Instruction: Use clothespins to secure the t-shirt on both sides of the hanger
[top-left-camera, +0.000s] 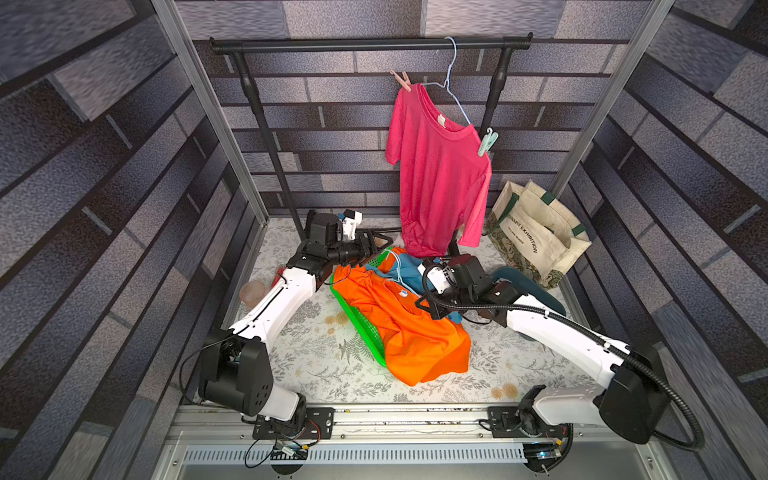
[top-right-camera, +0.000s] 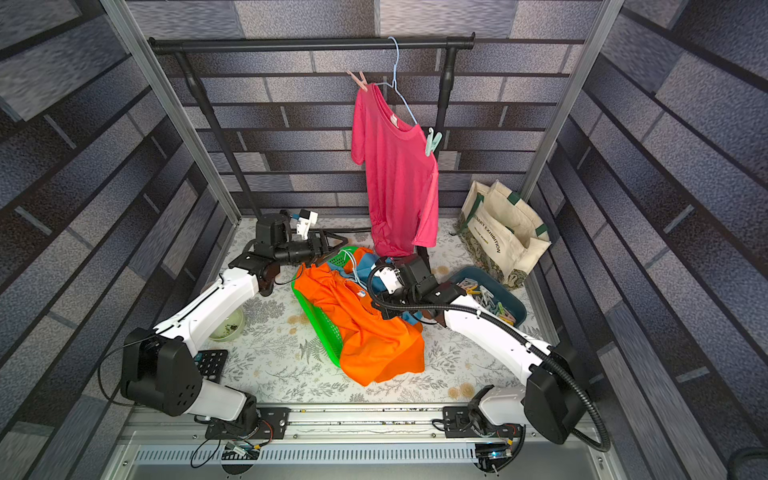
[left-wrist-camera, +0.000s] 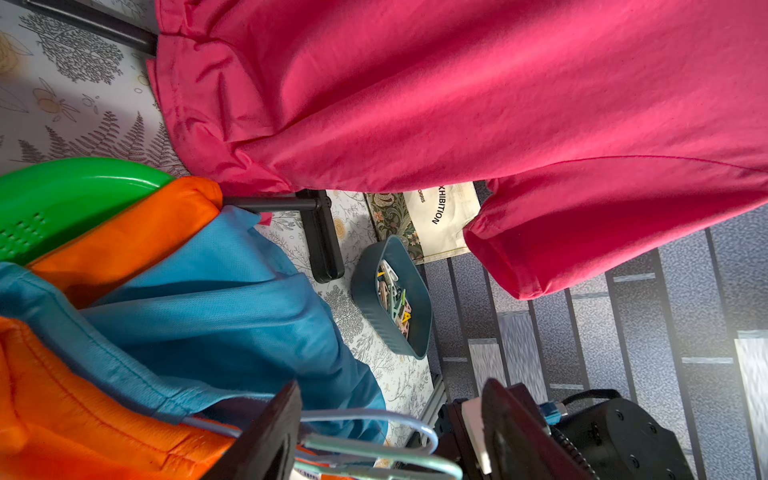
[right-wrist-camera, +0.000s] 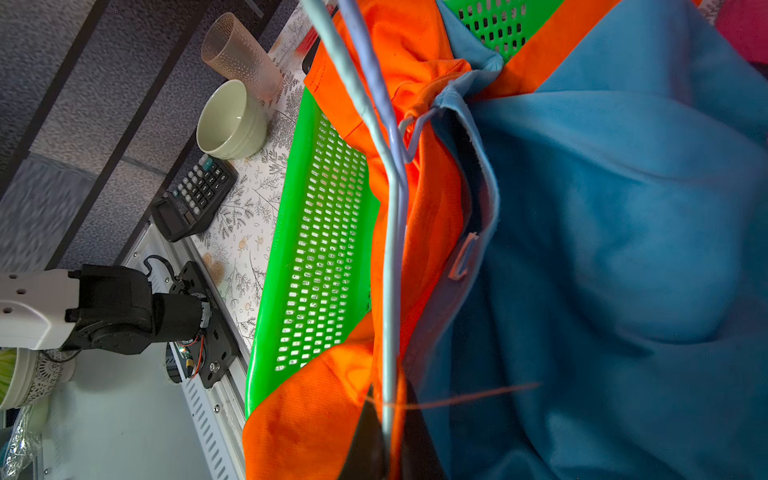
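A pink t-shirt (top-left-camera: 440, 176) hangs from the rack on a light blue hanger (top-left-camera: 450, 80). A pink clothespin (top-left-camera: 402, 81) sits at its left shoulder, a mint clothespin (top-left-camera: 488, 141) at its right. Below, orange shirts (top-left-camera: 400, 328) and a blue shirt (right-wrist-camera: 608, 224) lie over a green basket (right-wrist-camera: 320, 264). Thin pale hanger wires (right-wrist-camera: 392, 240) run into my right gripper, which is shut on them. My left gripper stands open above the pile; hanger hooks (left-wrist-camera: 376, 416) appear between its fingers in the left wrist view, grasped by neither.
A teal bin (left-wrist-camera: 364, 292) of clothespins stands at the right, near a cream bag (top-left-camera: 532, 232). A black rack bar (top-left-camera: 368, 45) crosses the back. A pale green bowl (right-wrist-camera: 232, 120), clear cup (right-wrist-camera: 240, 56) and calculator (right-wrist-camera: 192, 196) are on the left.
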